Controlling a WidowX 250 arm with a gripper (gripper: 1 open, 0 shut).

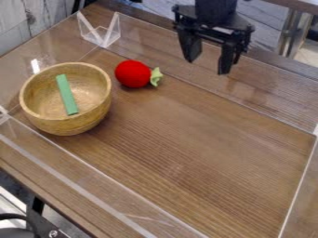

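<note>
My gripper [205, 54] hangs at the top centre-right, over bare wooden table, with its fingers apart and nothing visible between them. A red object with a green leafy tip, like a tomato or strawberry [132, 73], lies to its lower left. A wooden bowl [92, 110] stands at the left, with a green bar [67, 95] inside it.
A clear wire-like or plastic holder [99, 28] stands at the back left. The table's centre, front and right [205, 163] are clear. A dark round shape sits at the bottom left corner.
</note>
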